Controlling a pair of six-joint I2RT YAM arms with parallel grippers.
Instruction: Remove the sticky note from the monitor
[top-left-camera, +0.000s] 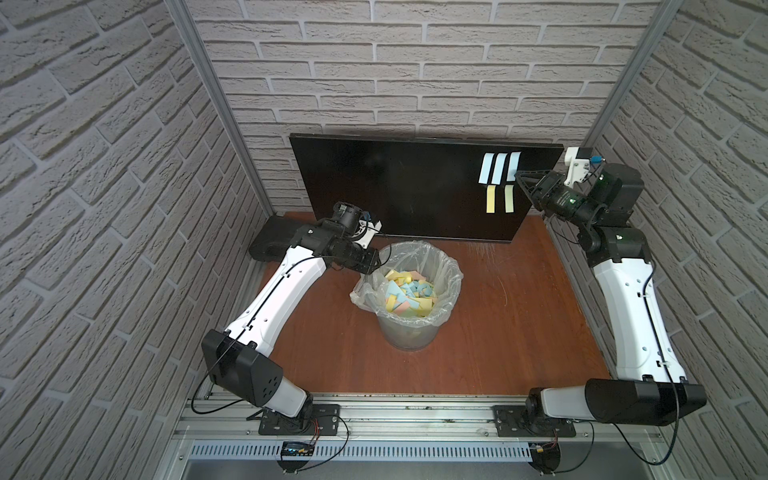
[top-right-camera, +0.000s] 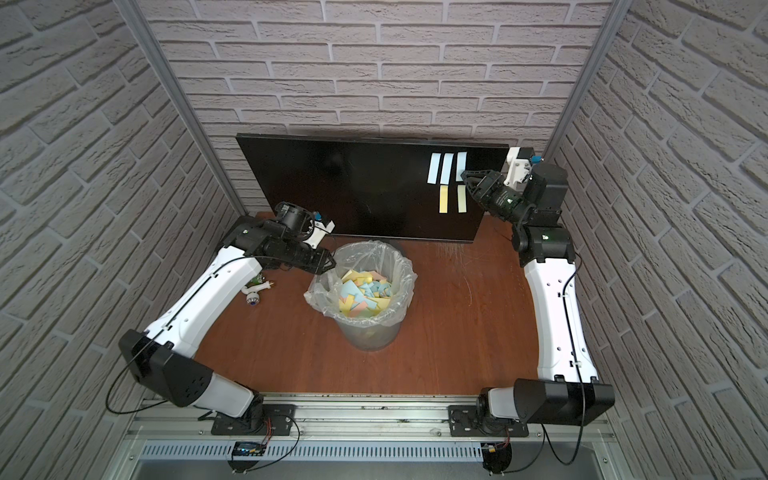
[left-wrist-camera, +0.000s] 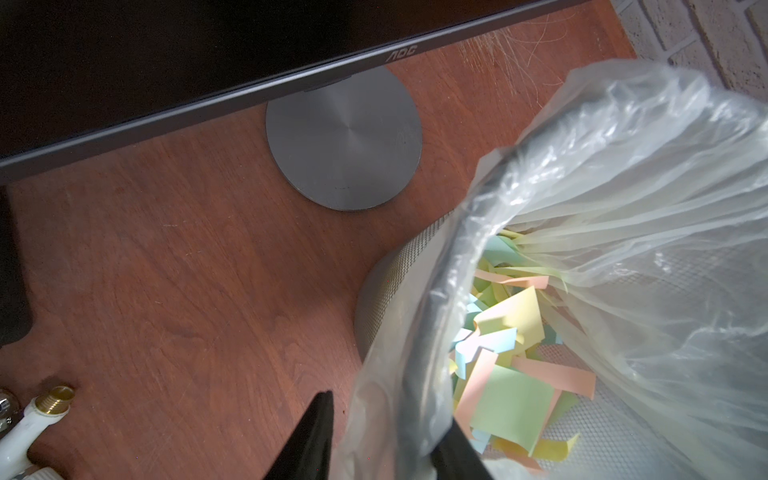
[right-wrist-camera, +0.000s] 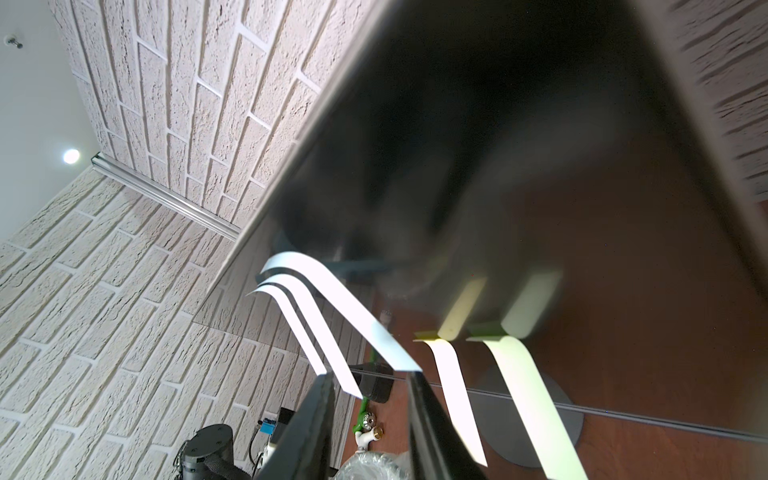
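Observation:
The black monitor (top-left-camera: 400, 184) carries three light blue notes (top-left-camera: 498, 168) above a yellow note (top-left-camera: 490, 198) and a pale green note (top-left-camera: 509, 198) at its right side. My right gripper is open at these notes, its fingertips near the lower ends of the blue strips (right-wrist-camera: 320, 312); whether it touches them is unclear. My left gripper is shut on the plastic-lined rim of the bin (left-wrist-camera: 448, 288), which holds many coloured notes (left-wrist-camera: 512, 400).
Brick walls (top-left-camera: 96, 160) close in both sides and the back. A dark object (top-left-camera: 268, 236) and small fittings (top-right-camera: 254, 292) lie at the left of the wooden table. The table's right front is clear.

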